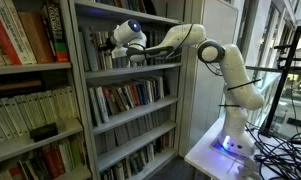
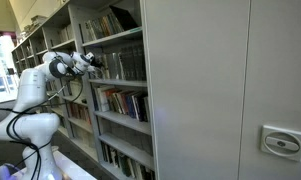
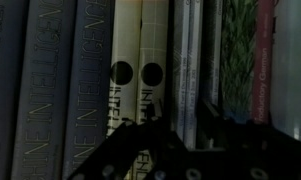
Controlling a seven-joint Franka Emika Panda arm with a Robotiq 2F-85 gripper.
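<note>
My gripper (image 1: pixel 117 51) reaches up to the row of books on the upper shelf of the grey bookcase. In the wrist view its dark fingers (image 3: pixel 157 110) are low in the picture, near thin pale book spines (image 3: pixel 191 70). Left of these are two cream books with black dots (image 3: pixel 135 73) and dark blue volumes (image 3: pixel 52 80). A book with a grassy green spine (image 3: pixel 237 55) and a red-spined book (image 3: pixel 263 60) are to the right. The picture is dark, and the fingers stand part open.
Upright shelf panels (image 1: pixel 81 90) and boards close in the space around the gripper. More books (image 1: pixel 137 94) fill the shelf below. A tall white panel (image 2: pixel 195 90) borders the bookcase, and the arm rises from a white table (image 1: pixel 212 157).
</note>
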